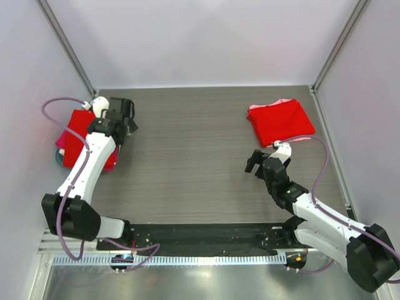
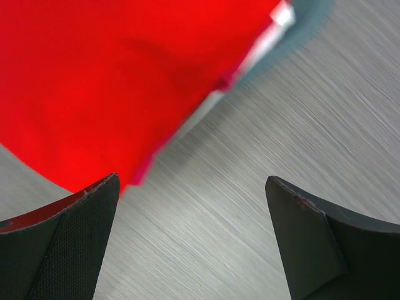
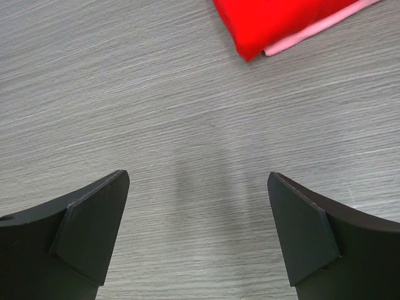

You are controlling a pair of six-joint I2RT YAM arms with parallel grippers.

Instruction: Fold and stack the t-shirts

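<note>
A pile of red cloth point(image 1: 81, 125) with white and magenta layers lies in a teal basket at the far left, partly hidden by my left arm. My left gripper point(image 1: 128, 125) is over its right back part, open; the left wrist view shows red cloth point(image 2: 125, 87) and grey table below the open fingers. On the right, a folded red shirt point(image 1: 278, 120) with pink showing at its edges lies on the table point(image 1: 194, 156). My right gripper point(image 1: 251, 161) stands open just front-left of that stack, with bare table between its fingers in the right wrist view.
The middle of the table is clear. Pale walls point(image 1: 203, 37) enclose the back and sides. Purple cables loop along both arms.
</note>
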